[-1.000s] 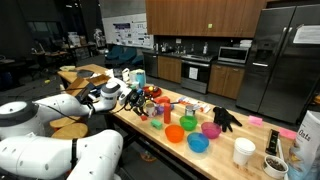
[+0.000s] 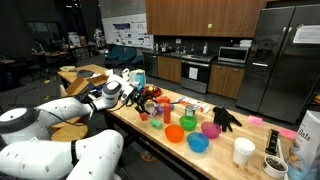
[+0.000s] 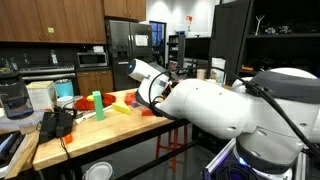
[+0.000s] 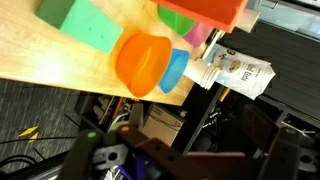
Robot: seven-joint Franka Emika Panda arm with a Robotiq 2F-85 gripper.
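In exterior view 1 my gripper (image 2: 136,99) hangs over the left part of the wooden table. The wrist view shows its dark fingers (image 4: 112,150) spread wide at the bottom, with no object held between them. Beyond them lie an orange bowl (image 4: 145,62), a blue bowl (image 4: 174,70) and a green block (image 4: 90,25). A red block (image 4: 215,8) crosses that view's top edge. Exterior view 1 also has a green bowl (image 2: 188,123) and a pink bowl (image 2: 211,130) on the table.
A white cup (image 2: 243,150) and a black glove-like item (image 2: 226,119) occupy the table's right side. A tall red object (image 2: 167,115) stands near the middle. In exterior view 2, a tall green object (image 3: 98,105) stands on the table.
My arm and gripper have shifted slightly at the left of the table. The bowls and the cup look unmoved.
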